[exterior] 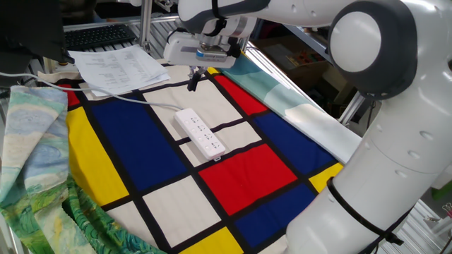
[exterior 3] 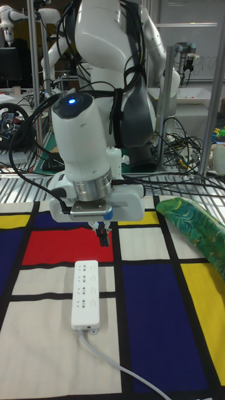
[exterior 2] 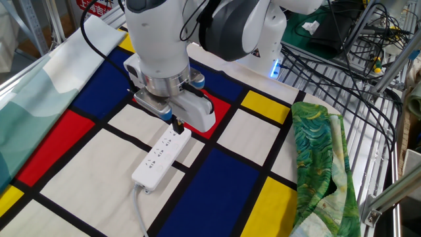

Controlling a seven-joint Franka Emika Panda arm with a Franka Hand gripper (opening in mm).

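Note:
A white power strip (exterior: 200,134) with several sockets lies flat on the patterned cloth (exterior: 180,208). In exterior view 3 the strip (exterior 3: 85,294) runs roughly away from the camera, its cable leaving the near end. My gripper (exterior 3: 102,237) hangs above the cloth, past the strip's far end in that view. Its dark fingertips show together as one block, with nothing visible between them. Seen in exterior view 2, the gripper (exterior 2: 177,125) overlaps the strip's upper end (exterior 2: 176,137). Whether they touch is hard to judge there.
The strip's grey cable (exterior: 106,93) runs off across the cloth. Papers (exterior: 120,69) and a keyboard (exterior: 99,37) lie at the back left. A green painted cloth (exterior 2: 322,164) drapes along one side, and a pale teal sheet (exterior 2: 52,99) along the other.

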